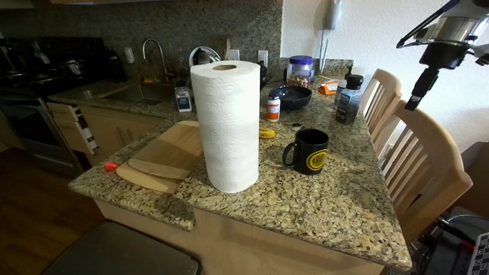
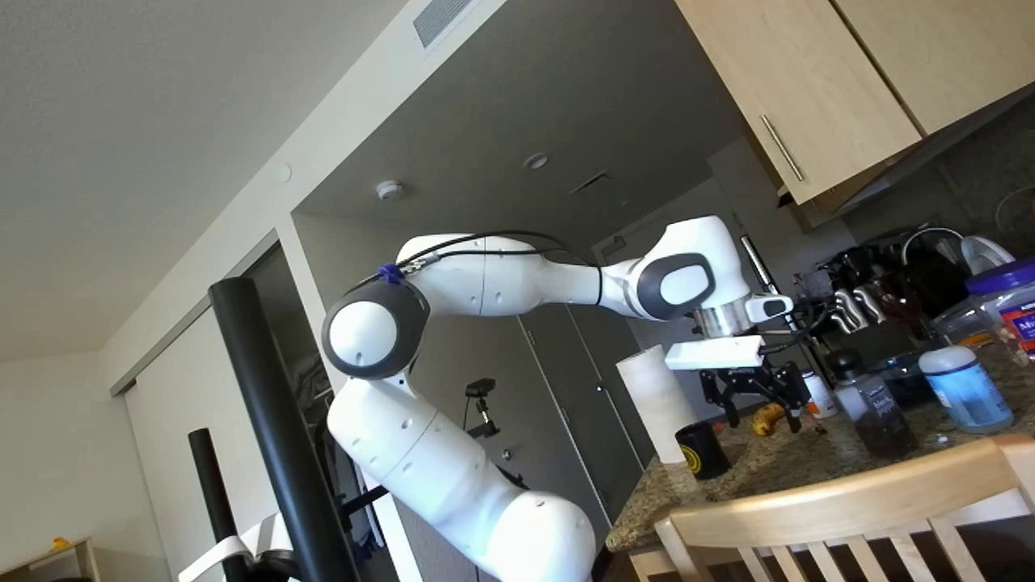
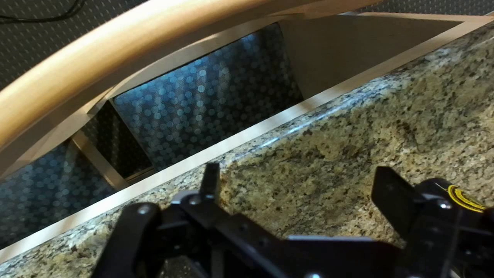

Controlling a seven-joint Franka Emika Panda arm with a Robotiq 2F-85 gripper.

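Observation:
My gripper is open, its two black fingers wide apart with only granite showing between them. From the first exterior view the gripper (image 1: 412,103) hangs above the chairs, off the counter's right edge. On the counter a black mug (image 1: 311,151) with a yellow emblem stands upright, handle to the left. Left of it rises a tall white paper towel roll (image 1: 231,128). Part of a banana (image 1: 267,133) shows behind the roll, the remainder hidden. A white bottle with an orange label (image 1: 273,109) stands by a dark bowl (image 1: 293,97).
Wooden chairs (image 1: 424,169) line the counter's right side, close below my arm. A dark shaker bottle (image 1: 349,100) stands near that edge, and a purple-lidded jar (image 1: 300,71) farther back. Cutting boards (image 1: 165,151) lie left of the roll. The counter's front right corner is bare.

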